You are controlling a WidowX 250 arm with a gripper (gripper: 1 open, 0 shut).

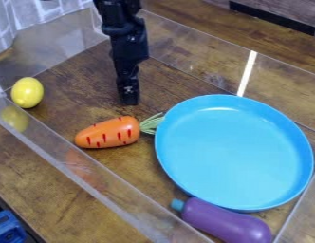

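Note:
The black gripper (128,90) hangs from the top of the view, low over the wooden surface, behind the carrot and left of the blue plate. Whether its fingers are open or shut is hard to make out. An orange toy carrot (107,134) with green leaves lies left of the blue plate (233,150). A yellow lemon (27,92) rests at the far left. A purple eggplant (224,221) lies at the bottom right, below the plate.
Clear low walls surround the wooden work area (71,76). Free wood shows around the gripper and toward the back right. A dark blue object (9,228) sits outside the wall at the lower left.

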